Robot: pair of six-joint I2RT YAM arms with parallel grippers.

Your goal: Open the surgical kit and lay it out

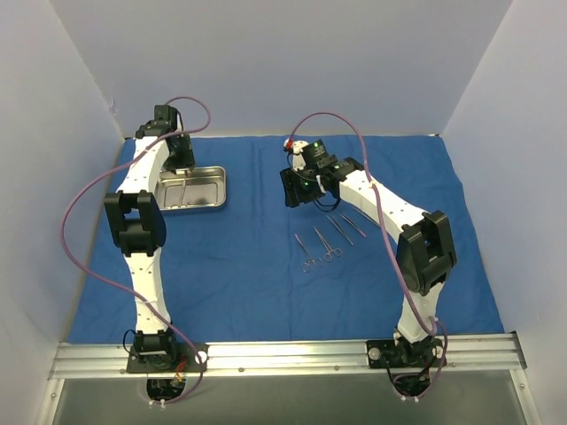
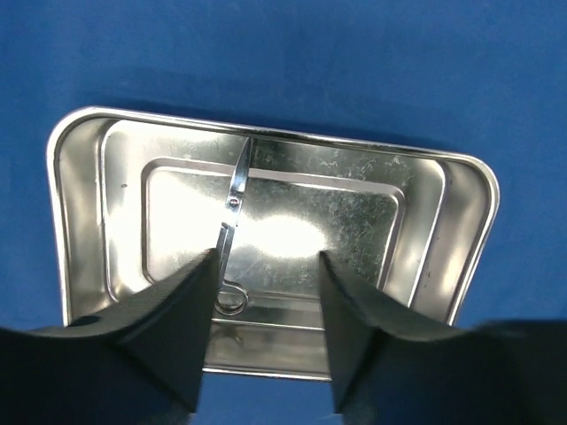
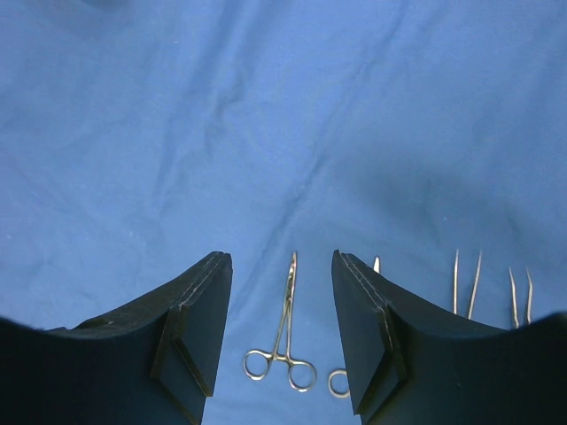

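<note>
A steel tray (image 1: 204, 190) lies at the back left, holding one pair of scissors (image 2: 233, 201). My left gripper is open over it, nothing between its fingers. My right gripper is over the middle of the cloth with its fingers apart and empty. Below and right of it, instruments lie in a row: forceps with ring handles (image 3: 289, 301), a second ringed instrument (image 3: 339, 382) partly hidden by a finger, and thin tweezers (image 3: 456, 281).
The blue cloth (image 1: 221, 274) covers the table between pale walls. Its front left and the space between tray and instruments are clear.
</note>
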